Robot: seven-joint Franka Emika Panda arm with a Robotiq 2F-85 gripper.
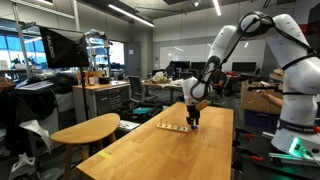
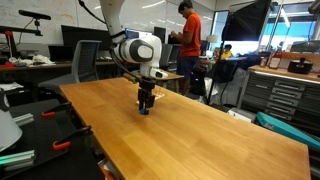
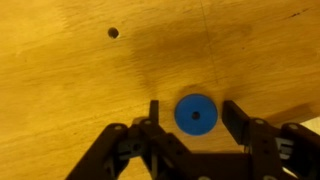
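A round blue piece [image 3: 195,114] with a dark centre shows from above in the wrist view, on the wooden table. My gripper has its fingers [image 3: 232,110] on either side of it, part open, with the piece showing in the gap. Contact between the fingers and the piece cannot be made out. In exterior view 2 the blue piece [image 2: 144,110] is low at the table, right under the gripper [image 2: 145,101]. Exterior view 1 shows the gripper [image 1: 194,124] down near the tabletop.
A light-coloured strip [image 1: 172,126] with several small upright bits lies just left of the gripper in exterior view 1. Bare tabletop [image 1: 140,152] spreads toward the front left. A person [image 2: 186,45] stands behind the table.
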